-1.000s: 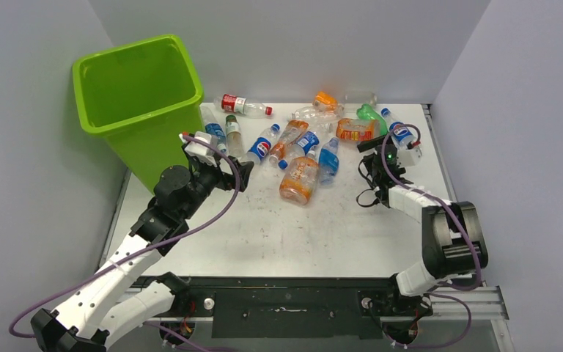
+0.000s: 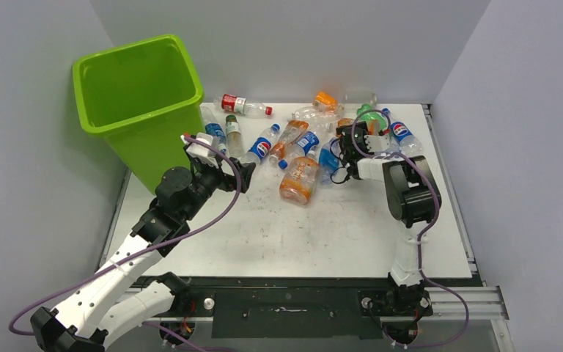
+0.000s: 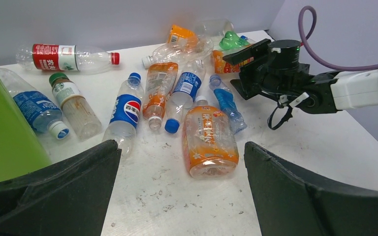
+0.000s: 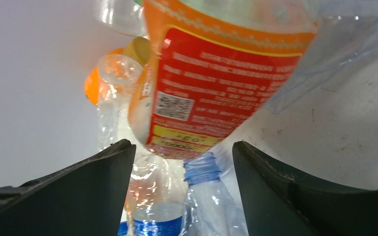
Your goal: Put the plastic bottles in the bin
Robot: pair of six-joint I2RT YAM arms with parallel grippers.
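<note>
Crumpled and whole plastic bottles lie along the back of the white table: a red-label bottle [image 2: 242, 105], Pepsi bottles [image 2: 260, 147], a blue bottle [image 3: 229, 105], a large orange-label bottle [image 2: 299, 181]. My right gripper is at an orange-and-red-label bottle [image 4: 226, 83], which sits just beyond its parted fingers, among other clear bottles. My left gripper hangs open beside the bin, above the table, nothing between its fingers. The green bin [image 2: 135, 117] stands at the back left; its floor looks bare from above.
Grey walls enclose the back and sides of the table [image 2: 278, 242]. The front half of the table is clear. A purple cable loops over each arm.
My right arm has moved left and toward the back, over the orange-label bottle among the pile. The left arm has stayed still.
</note>
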